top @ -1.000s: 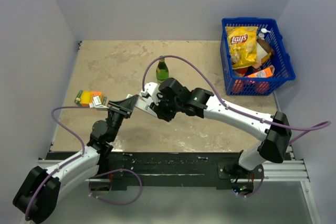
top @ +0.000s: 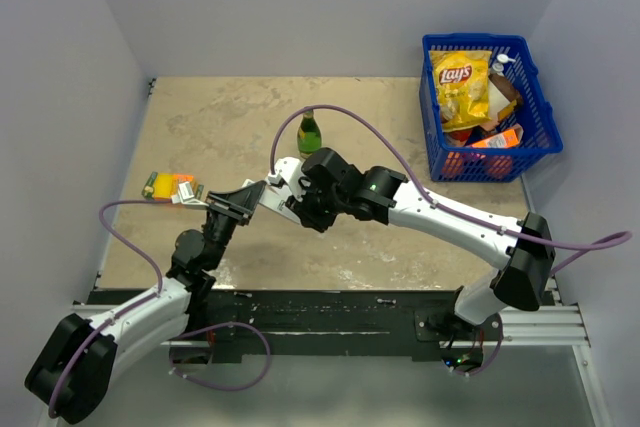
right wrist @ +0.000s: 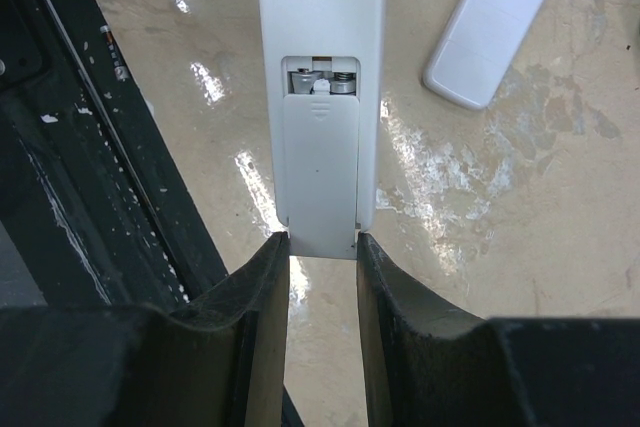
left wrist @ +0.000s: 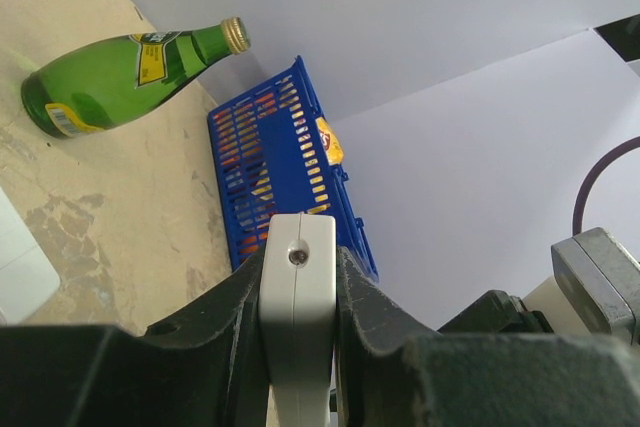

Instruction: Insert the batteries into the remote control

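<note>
The white remote [left wrist: 298,317] is held up between my grippers, with my left gripper shut on it. In the right wrist view the remote's back [right wrist: 322,7] shows its battery compartment partly uncovered, with metal battery ends visible. My right gripper is shut on the lower end of the battery cover [right wrist: 320,172], which sits slid down toward the fingertips. A second white flat piece [right wrist: 495,22] lies on the table beside them. How many batteries are inside cannot be told.
A green bottle [top: 309,135] is on the table behind the grippers. A blue basket of snacks [top: 535,117] stands at the back right. Yellow-orange items [top: 163,186] are at the left. The back centre-left of the table is clear.
</note>
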